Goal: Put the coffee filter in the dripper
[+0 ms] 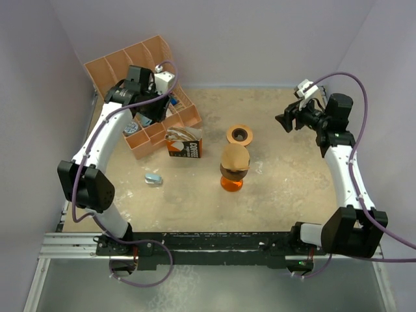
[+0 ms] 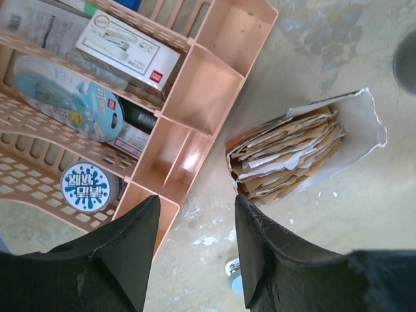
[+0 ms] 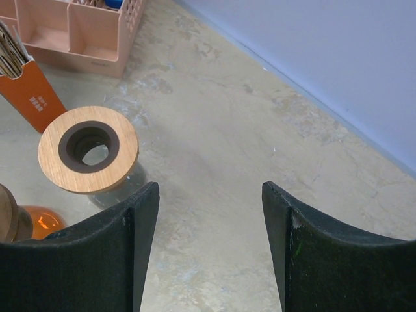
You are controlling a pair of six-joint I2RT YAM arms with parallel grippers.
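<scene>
In the left wrist view, a carton (image 2: 369, 116) lies with its open top showing several brown paper coffee filters (image 2: 292, 153). Its orange and black side, lettered COFFEE, shows in the top view. My left gripper is over the organizer's edge, left of the carton, its fingers apart and nothing between them. A round wooden ring (image 3: 51, 148) with a dark collar and empty hole sits on a clear vessel (image 3: 127, 185); this looks like the dripper. Away to its right in the top view, my right gripper (image 1: 286, 122) is open and empty.
A peach organizer (image 1: 153, 140) with several packets stands behind the carton. A tan-topped vessel with an orange base (image 1: 231, 184) is in front of the wooden ring. A small light-blue item (image 1: 153, 179) lies front left. Table at front and right is otherwise clear.
</scene>
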